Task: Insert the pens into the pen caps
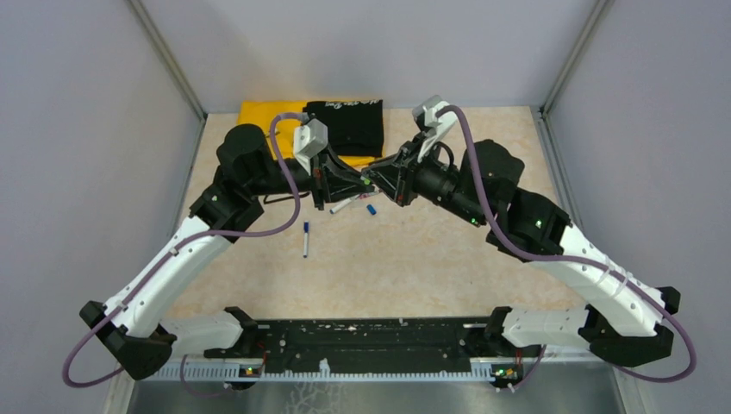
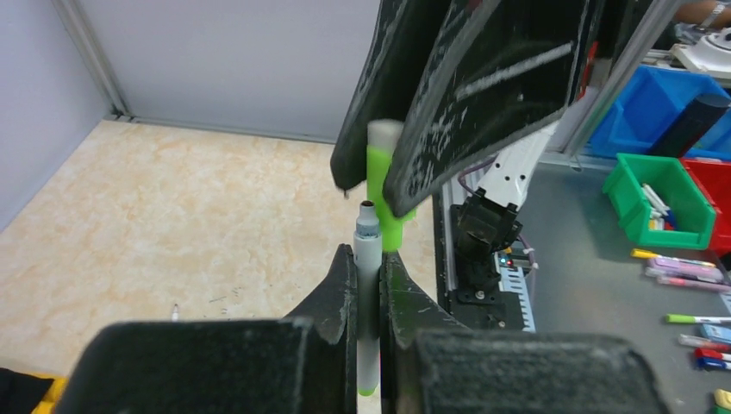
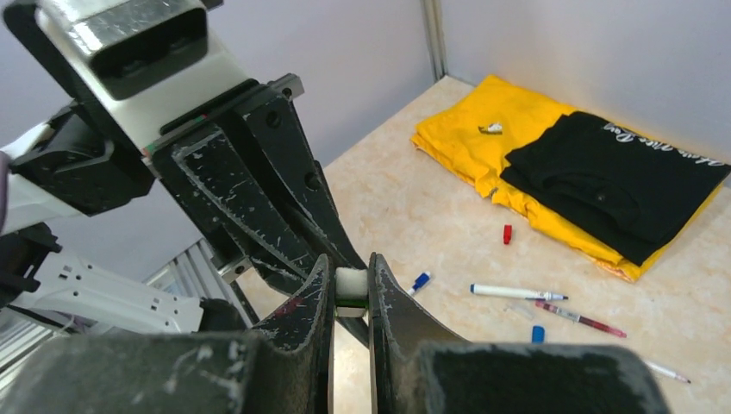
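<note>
In the left wrist view a white pen (image 2: 368, 272) stands upright with its dark tip up, and my left gripper is shut on its barrel. Above hangs a bright green cap with a white end (image 2: 379, 177), between the fingers of my right gripper. The pen's tip shows bare in front of the cap's lower part, not inside it. From the right wrist view, my right gripper is shut on the cap (image 3: 351, 283), with the left arm's fingers just behind. Seen from above, both grippers meet at the green spot (image 1: 366, 180).
A blue-capped pen (image 1: 306, 240) lies apart on the table. White pen (image 3: 515, 291), red pen (image 3: 582, 319), blue cap (image 3: 538, 334) and red cap (image 3: 507, 234) lie loose. Folded yellow and black shirts (image 3: 603, 185) are at the back. The table's front is clear.
</note>
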